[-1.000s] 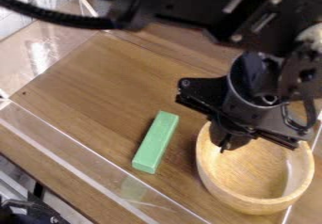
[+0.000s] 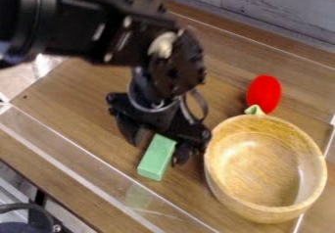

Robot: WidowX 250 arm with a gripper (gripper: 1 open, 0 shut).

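Note:
My black gripper (image 2: 157,131) is lowered over a green block (image 2: 156,161) on the wooden table, open, with its fingers around the block's upper end. Part of the block is hidden beneath the gripper. To the right sits a round wooden bowl (image 2: 265,183), its inside empty. A red object (image 2: 263,92) with a pale green end lies behind the bowl.
The wooden table (image 2: 66,100) is clear on the left. A transparent strip runs along its near edge, and a grey wall (image 2: 262,12) stands at the back.
My gripper has moved left from above the bowl to over the green block, uncovering the bowl and the red object behind it.

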